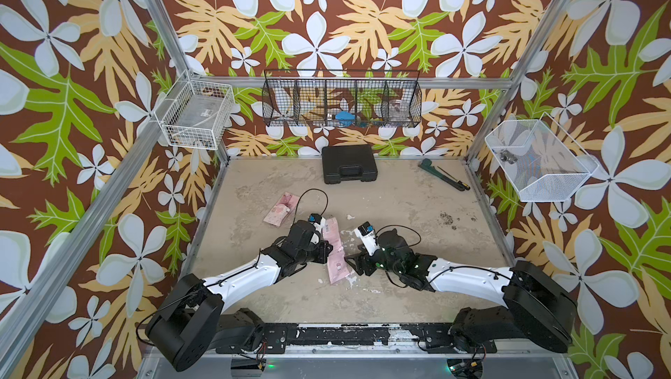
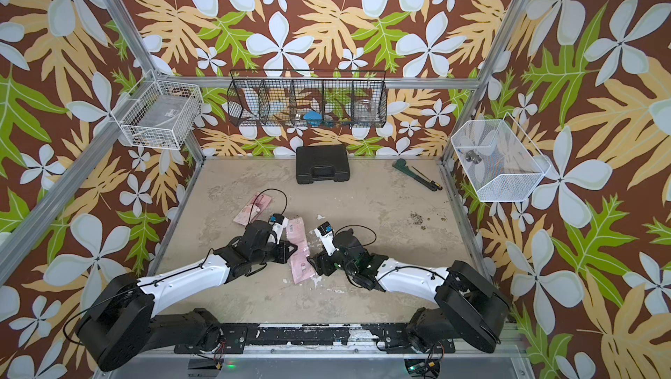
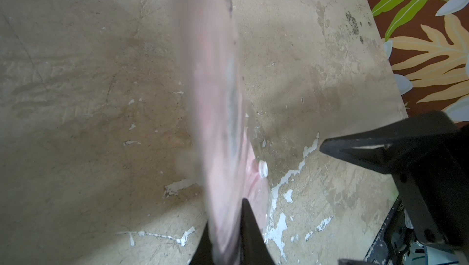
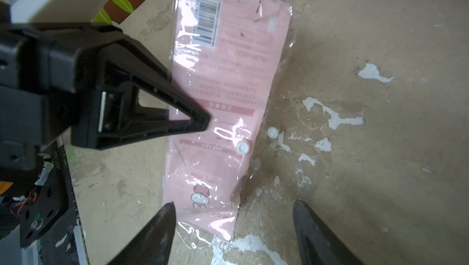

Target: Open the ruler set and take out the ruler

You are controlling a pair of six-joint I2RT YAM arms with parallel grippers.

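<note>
The ruler set is a pink printed pouch in clear plastic (image 4: 222, 69), with a barcode and two white snap buttons (image 4: 242, 146). My left gripper is shut on its side edge, holding the pouch on edge; up close the pouch is blurred in the left wrist view. Opposite, my right gripper stands open near the pouch's lower part, nothing between its fingers. In the top left view the pouch (image 1: 334, 235) lies between both grippers, the right one (image 1: 351, 261) close to its lower end. No ruler can be made out.
A second pink packet (image 1: 281, 209) lies on the table behind the left arm. At the back are a black case (image 1: 349, 164) and a green-handled tool (image 1: 444, 173). Wire baskets (image 1: 341, 103) hang on the walls. Bare table surrounds the pouch.
</note>
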